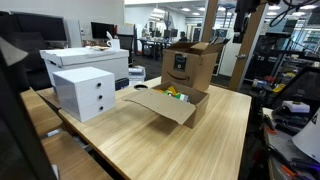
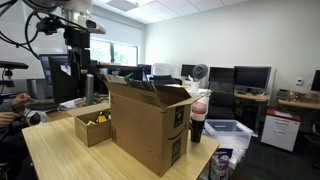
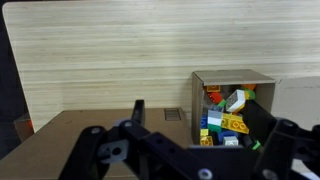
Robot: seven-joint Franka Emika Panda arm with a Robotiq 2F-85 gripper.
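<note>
My gripper stands open in the wrist view, its dark fingers well apart with nothing held. In the first exterior view it hangs high at the upper right, above the table and clear of the boxes. An open cardboard box (image 1: 200,104) lies on the wooden table, one flap (image 1: 158,102) spread outwards. Inside are several colourful blocks (image 3: 234,122), seen at the lower right of the wrist view, partly hidden by a finger. A large cardboard box (image 2: 150,130) stands beside the smaller one.
A white drawer unit (image 1: 85,91) stands at the left of the table, with a white box behind it. A dark bottle is behind the large box in the second exterior view. The near part of the tabletop (image 1: 140,145) is bare.
</note>
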